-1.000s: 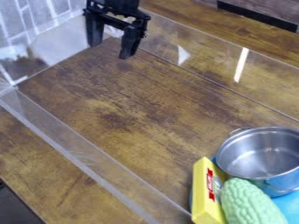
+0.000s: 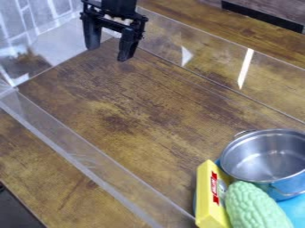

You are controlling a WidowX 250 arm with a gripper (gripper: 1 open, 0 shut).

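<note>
My gripper (image 2: 110, 44) is at the top left, raised over the back of the wooden table (image 2: 131, 116), its dark fingers pointing down and standing apart, with nothing visible between them. At the lower right are a metal pot (image 2: 265, 169), a yellow box (image 2: 210, 196) with a red label and a pale green textured object (image 2: 254, 211), grouped close together.
Clear plastic barriers run along the left and back edges of the table. A blue item (image 2: 294, 209) is partly visible at the bottom right corner. The middle of the table is clear.
My gripper has shifted slightly left since a second ago. The objects at the lower right have not moved.
</note>
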